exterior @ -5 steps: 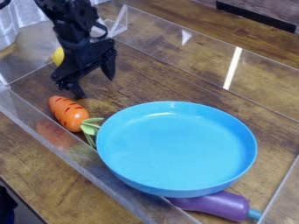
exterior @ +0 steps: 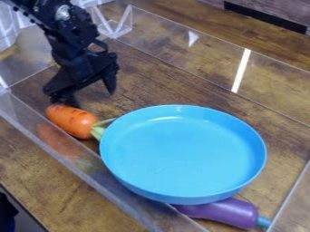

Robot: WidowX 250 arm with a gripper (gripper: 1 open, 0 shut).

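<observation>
My black gripper [exterior: 82, 89] hangs low at the left of the camera view, open, just above and behind an orange toy carrot [exterior: 71, 120] with a pale green top. The carrot lies on the wooden floor of the clear-walled enclosure, its top reaching to the left rim of a large light-blue plate [exterior: 182, 154]. I see nothing held between the fingers.
A purple toy eggplant [exterior: 220, 212] lies at the front right, partly behind the plate. Clear walls run along the left and back. The wooden floor behind and right of the plate [exterior: 194, 82] is free.
My gripper has shifted slightly left and down toward the carrot. The carrot now lies less slanted. The yellow object at the back left is hidden by the arm now.
</observation>
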